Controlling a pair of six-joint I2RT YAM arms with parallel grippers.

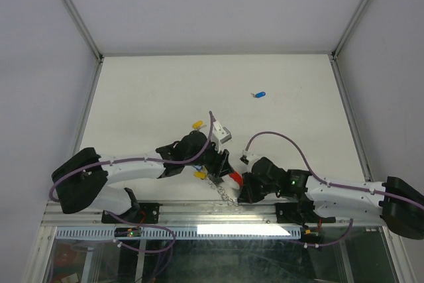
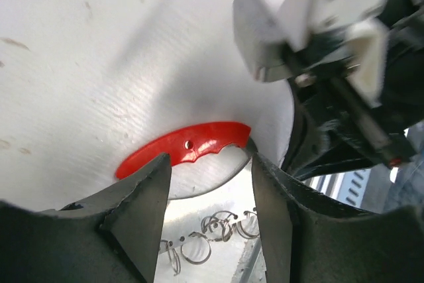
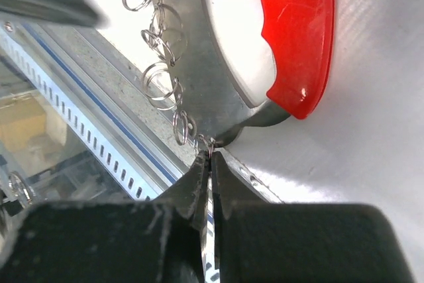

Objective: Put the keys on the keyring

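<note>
A red and grey metal tool lies at the table's front edge with a string of small rings along it. My right gripper is shut at the end of that string, by the lowest rings; whether it grips one is unclear. My left gripper stands open above the red tool, nothing seen between its fingers. Yellow-headed keys lie under the left arm in the top view.
A yellow key lies farther back, and a blue one at the back right. The back of the table is otherwise clear. A metal rail borders the front edge.
</note>
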